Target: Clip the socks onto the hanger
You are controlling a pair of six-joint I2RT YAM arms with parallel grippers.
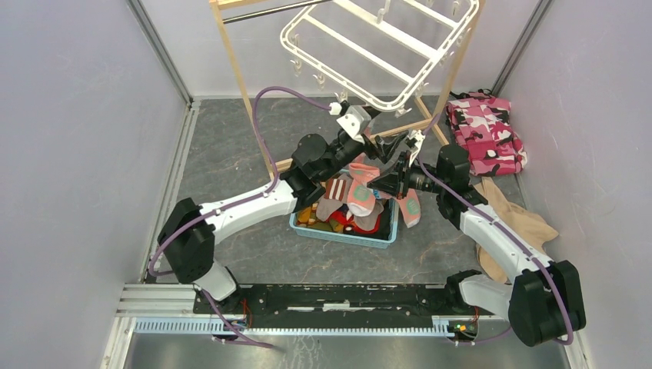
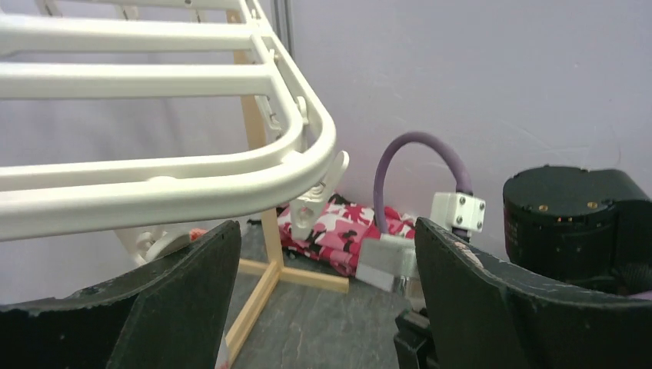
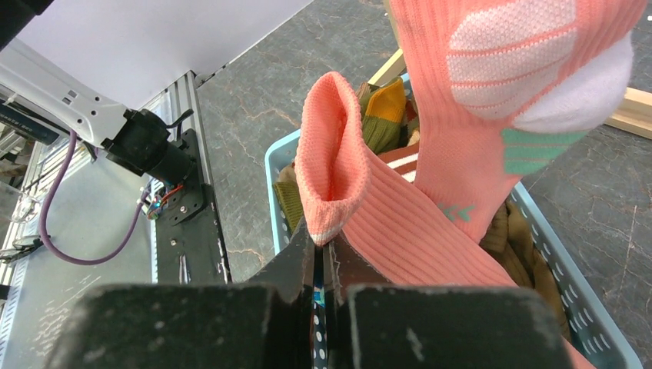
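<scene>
A white hanger [image 1: 400, 94] with clips fills the top of the top view. In the left wrist view its rounded corner and a clip [image 2: 308, 207] appear beyond my left gripper, whose fingers stand apart with nothing visible between them. My right gripper is shut on the cuff of a pink sock [image 3: 332, 173], which rises above the fingertips with its open end up. Another pink sock [image 3: 461, 115], with white and green patches, hangs close by in the right wrist view; its top end is out of frame there.
Under the grippers, a blue basket [image 1: 338, 237] holds several socks. A wooden frame [image 1: 240, 77] stands behind it. A pink camouflage bundle [image 1: 486, 134] and a tan cloth [image 1: 513, 223] lie at the right. Grey floor is clear to the left.
</scene>
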